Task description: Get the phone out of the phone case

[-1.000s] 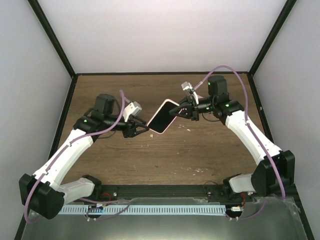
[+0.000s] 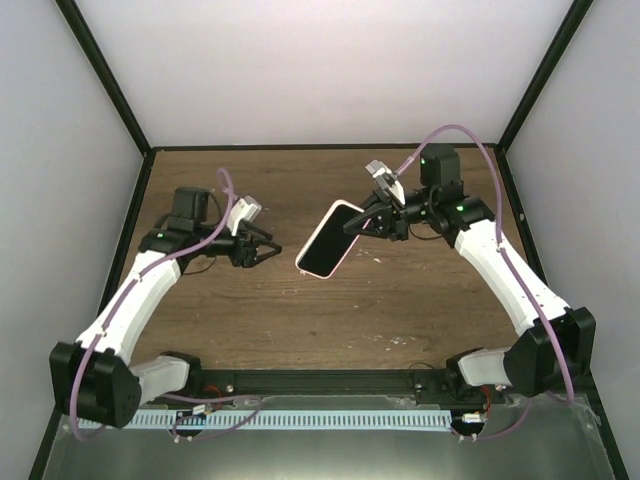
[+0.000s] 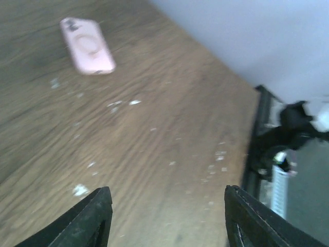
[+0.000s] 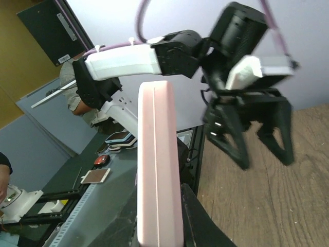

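A phone with a black screen and a pink rim, its phone case [image 2: 329, 240], hangs tilted over the table. My right gripper [image 2: 359, 221] is shut on its upper right end. Edge-on in the right wrist view, the pink side of the case [image 4: 157, 164] stands between the dark fingers. To the left, my left gripper [image 2: 269, 247] is open and empty, a small gap away from the phone's lower left end. Its two fingers [image 3: 97, 216] are spread wide in the left wrist view. Farther off there, a pink back with a camera bump and ring [image 3: 88, 46] shows.
The wooden table [image 2: 300, 320] is bare in front of both arms, apart from pale specks. Walls enclose it at the back and sides. Beyond the front edge, the right wrist view shows several phones [image 4: 119, 138] on a ledge.
My left gripper has drawn back to the left, away from the phone's end, opening a gap. My right gripper and the phone have shifted slightly toward the front.
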